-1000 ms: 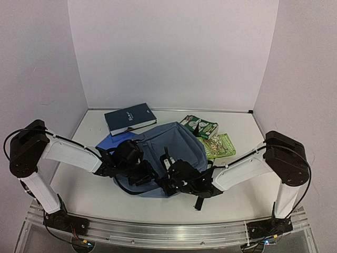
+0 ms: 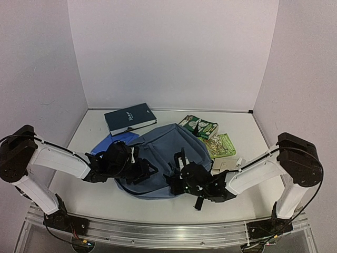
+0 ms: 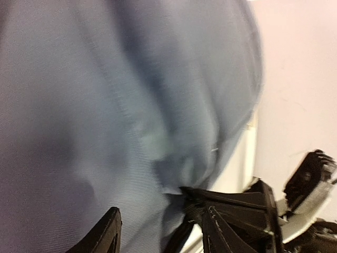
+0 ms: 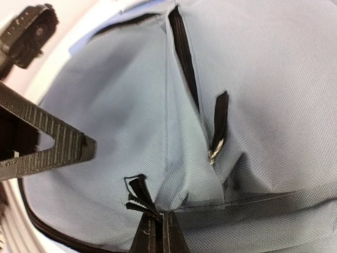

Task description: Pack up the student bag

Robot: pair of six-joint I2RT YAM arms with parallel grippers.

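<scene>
The blue-grey bag (image 2: 174, 138) lies across the middle of the table, its fabric creased. In the right wrist view, a dark zipper line (image 4: 183, 52) crosses it, with a black zipper pull (image 4: 220, 121) hanging there. My right gripper is shut on a black tab (image 4: 141, 192) at the bag's near part. Over the bag's left part, my left gripper has its fingers apart and nothing between them. A dark hardcover book (image 2: 129, 117) and a blue folder (image 2: 113, 139) lie at the back left.
A green-and-white book (image 2: 200, 126) and a yellow-green booklet (image 2: 218, 146) lie behind the bag on the right. Beside the right arm sits a pale beige item (image 2: 224, 164). A black strap end (image 2: 198, 203) lies near the front. The table's front right is clear.
My right gripper has moved slightly right, and the bag's right side has shifted right with it. The left gripper has moved slightly left and back towards its base, widening the gap between the two.
</scene>
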